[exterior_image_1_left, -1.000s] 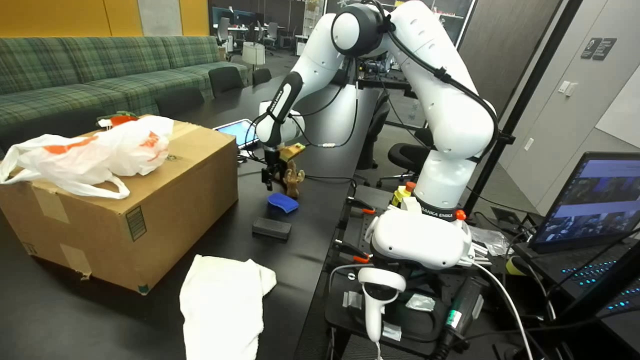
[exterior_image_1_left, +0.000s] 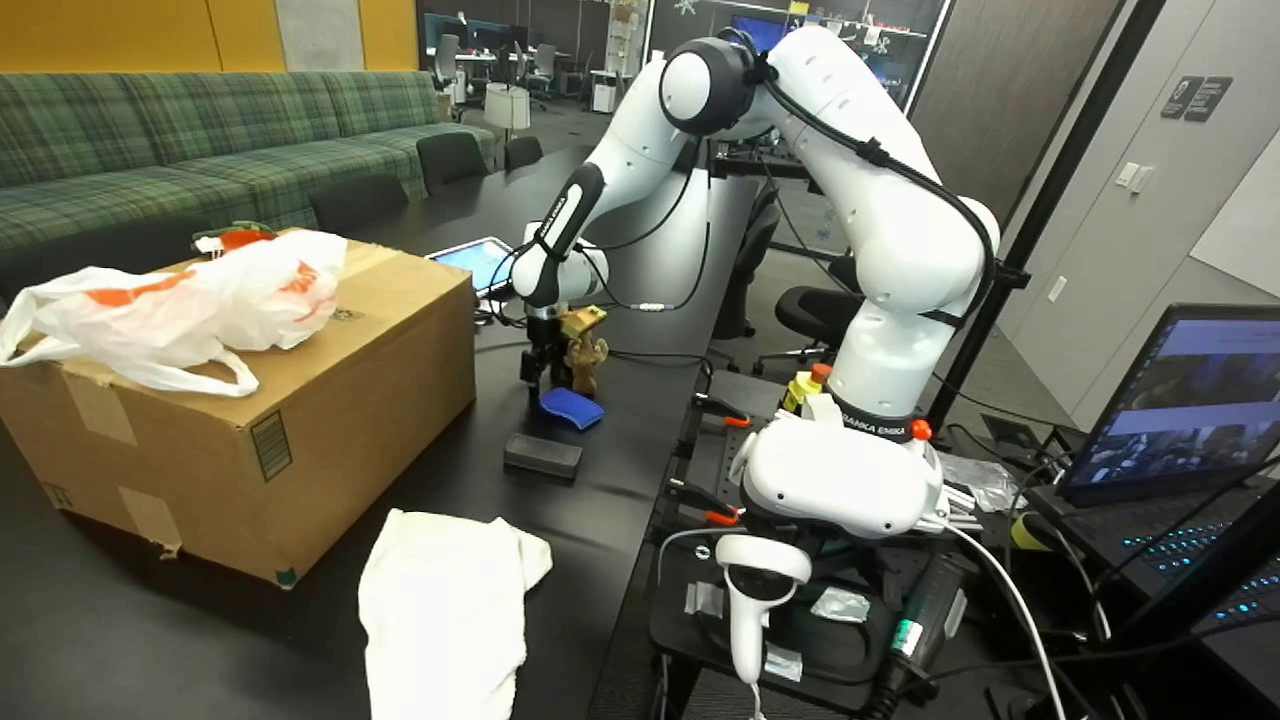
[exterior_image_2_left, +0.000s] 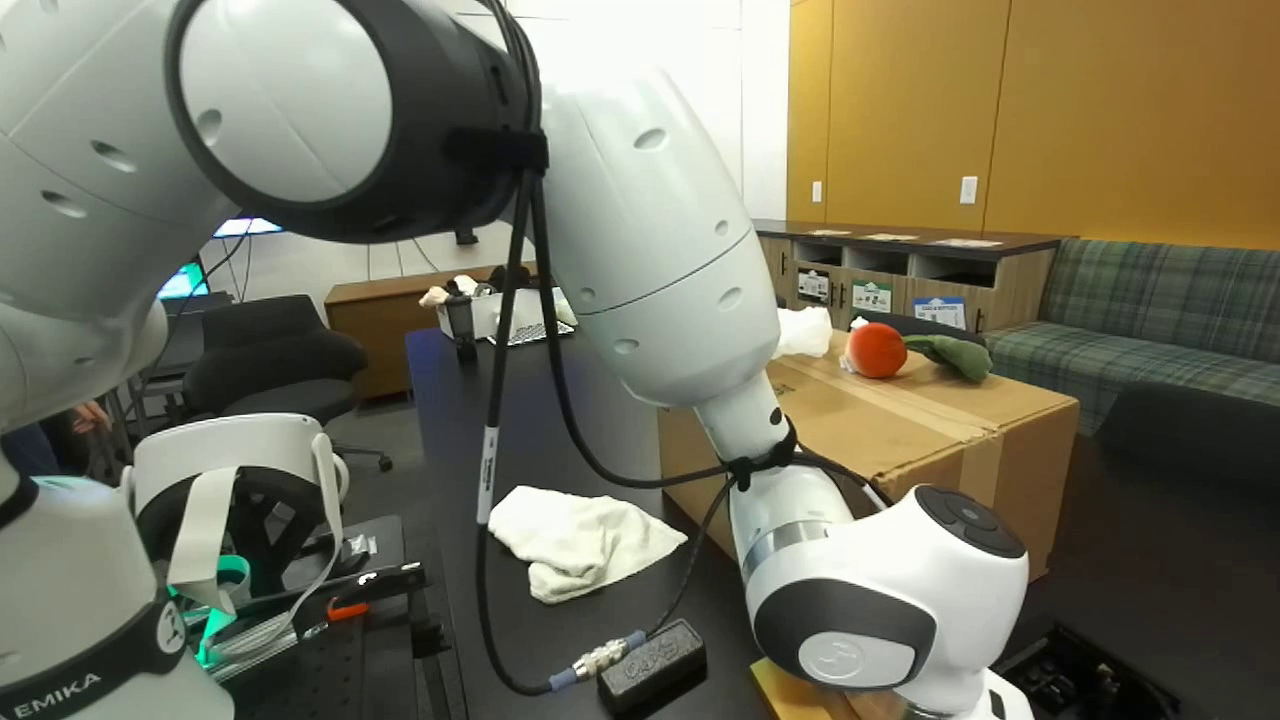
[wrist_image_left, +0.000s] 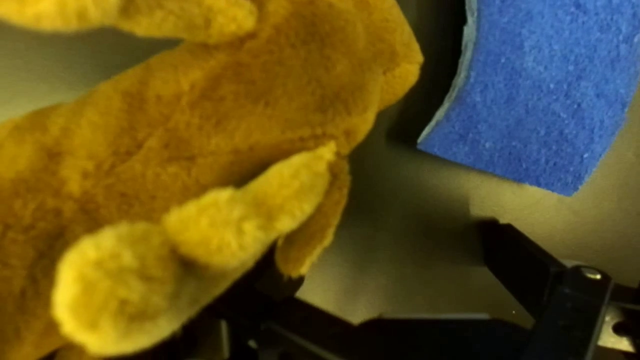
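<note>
A brown plush toy (exterior_image_1_left: 584, 364) stands on the dark table, right beside my gripper (exterior_image_1_left: 542, 368). In the wrist view the plush (wrist_image_left: 240, 108) fills the left side, its paler limbs partly covering one finger. My gripper is open there, its black fingertips apart with bare table visible between them. Just past the fingers lies a curved blue sponge (wrist_image_left: 534, 90); from outside, this same sponge (exterior_image_1_left: 572, 408) is close in front of the gripper and plush. The arm's hand hides the fingers in the second exterior view.
Nearer the front are a black eraser-like block (exterior_image_1_left: 542, 456) and a white cloth (exterior_image_1_left: 450, 612). A large cardboard box (exterior_image_1_left: 372, 396) bounds the left side, with a plastic bag on top. A tablet (exterior_image_1_left: 477, 264) lies behind the gripper, and cables hang along the arm.
My gripper has come down a little toward the table, beside the plush. The blue sponge has shifted slightly forward and to the right.
</note>
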